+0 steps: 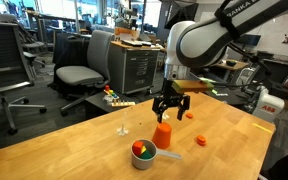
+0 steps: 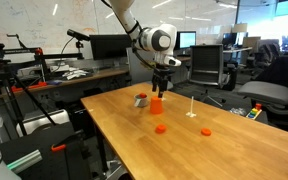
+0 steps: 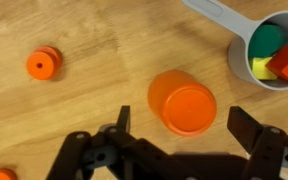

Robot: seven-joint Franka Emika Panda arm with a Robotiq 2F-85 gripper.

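Observation:
An orange cup [image 3: 184, 103] is on the wooden table, seen in the wrist view between and slightly beyond the open fingers of my gripper. In exterior view 1 the gripper [image 1: 171, 108] hangs just above the orange cup [image 1: 162, 136], pointing down. Nothing is held. Beside the cup stands a grey pot [image 1: 144, 154] with a handle; inside it lie a red block [image 3: 287, 66], a yellow block [image 3: 264, 68] and a green piece [image 3: 267, 41].
Small orange round pieces lie about, one [image 3: 44, 63] at upper left in the wrist view and another [image 3: 2, 175] at its lower left corner. Thin white stands [image 1: 124, 121] rise from the table. The table's near left [image 1: 44, 150] is bare.

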